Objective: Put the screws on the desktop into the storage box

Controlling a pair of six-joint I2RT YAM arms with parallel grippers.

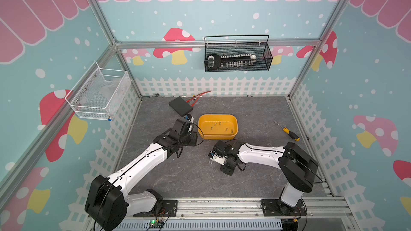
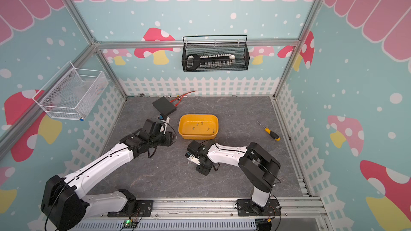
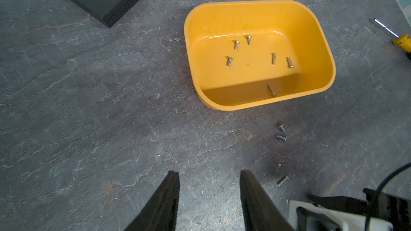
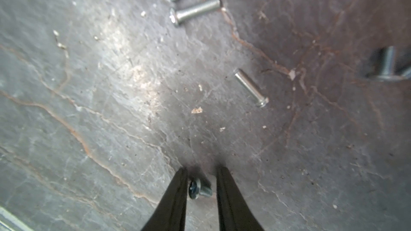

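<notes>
The yellow storage box (image 3: 256, 15) holds several screws on its floor. On the desktop in front of it lie several loose screws, also seen close up in the right wrist view. My left gripper stands open above the bare desk, left of the box's front. My right gripper is low over the desk, fingers part open around a small dark screw (image 4: 199, 188); whether they touch it is unclear. A silver screw (image 4: 250, 87) lies just beyond them.
A dark flat case (image 1: 179, 105) and red-handled tool (image 1: 199, 95) lie back left. A screwdriver (image 1: 291, 134) lies at the right. Baskets hang on the walls. The desk's left part is otherwise clear.
</notes>
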